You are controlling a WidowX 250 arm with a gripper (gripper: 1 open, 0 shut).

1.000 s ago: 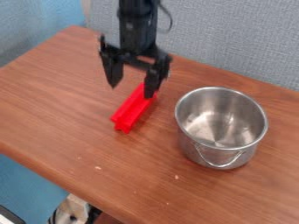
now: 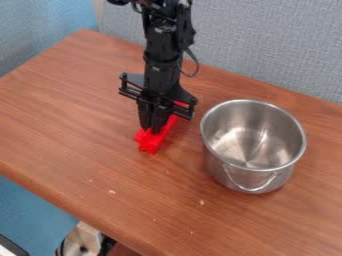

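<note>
A red oblong object (image 2: 147,140) lies on the wooden table, slanting toward the back right. My black gripper (image 2: 154,122) is down over its middle, its fingers at the object and partly covering it. Whether the fingers are shut on it I cannot tell.
A steel pot (image 2: 254,135) with a wire handle stands to the right of the red object. The wooden table (image 2: 67,120) is clear on the left. A grey textured wall (image 2: 267,45) runs behind the table.
My gripper has come down onto the red object, and its fingers are closer together than before. The pot is unmoved.
</note>
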